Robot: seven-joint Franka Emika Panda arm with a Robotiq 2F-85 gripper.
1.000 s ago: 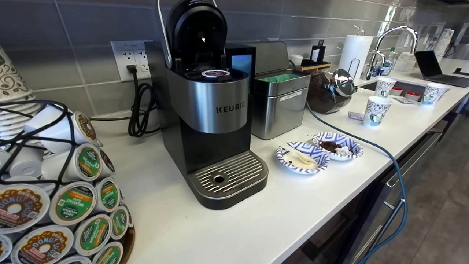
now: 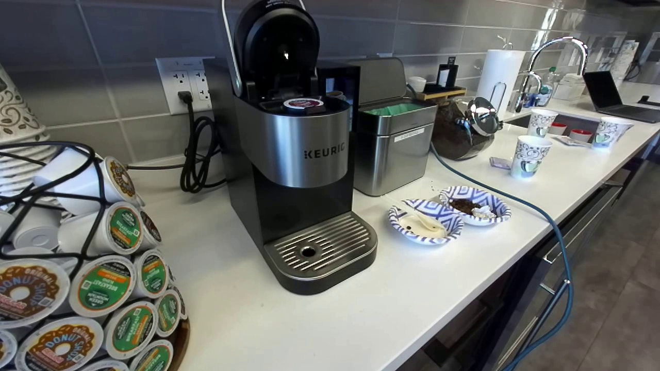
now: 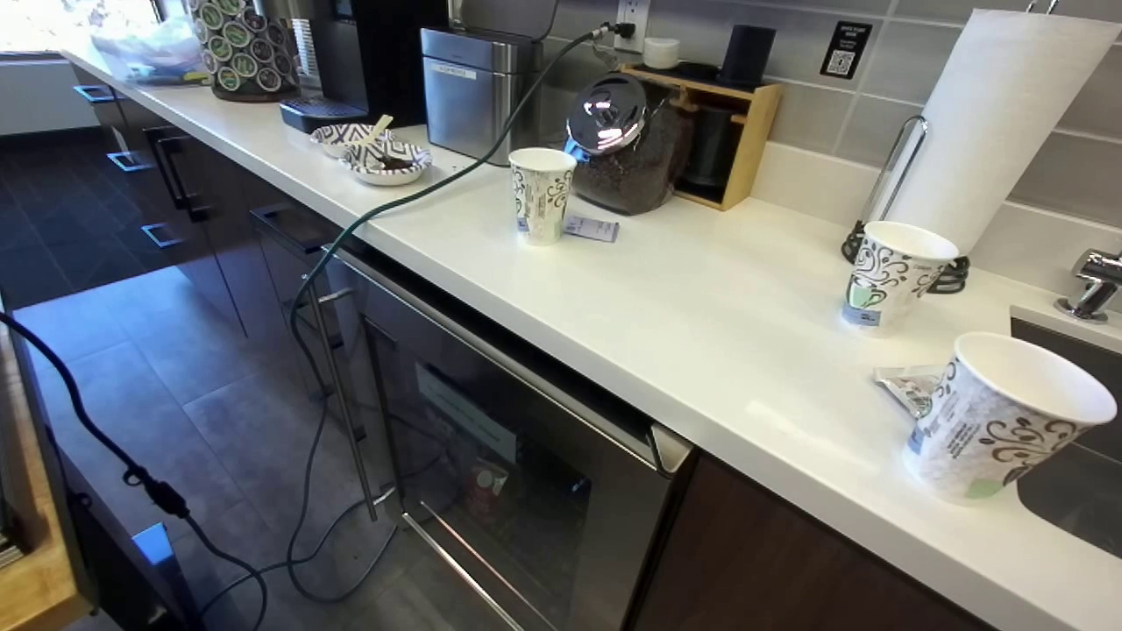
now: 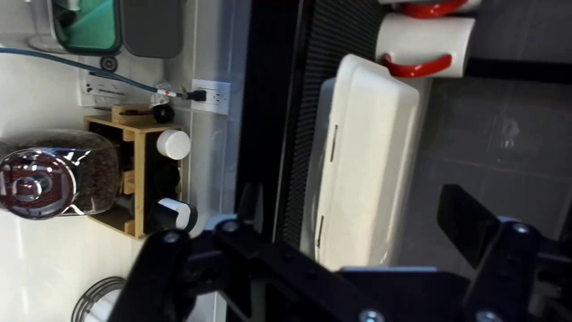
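In the wrist view my gripper is open, its two dark fingers wide apart with nothing held between them. The gap frames a long white plastic bin (image 4: 370, 161) on a dark shelf; how far off it is, I cannot tell. White mugs with red handles, one of them in fuller view (image 4: 423, 45), stand by one end of the bin. Neither exterior view shows the arm. A Keurig coffee maker (image 2: 291, 148) has its lid raised and a pod (image 2: 303, 104) in its top.
A pod rack (image 2: 93, 278) stands left of the coffee maker. To its right are a steel bin (image 2: 396, 148), two patterned bowls (image 2: 427, 230), a glass jar (image 3: 631, 158) and paper cups (image 3: 542, 200). A blue-green cable (image 3: 410, 200) crosses the counter edge. Bare counter (image 3: 673, 315) lies mid-way.
The small screen behind the coffee maker, lit blue a second ago, is now dark. Nothing else in exterior view 1 has visibly moved.
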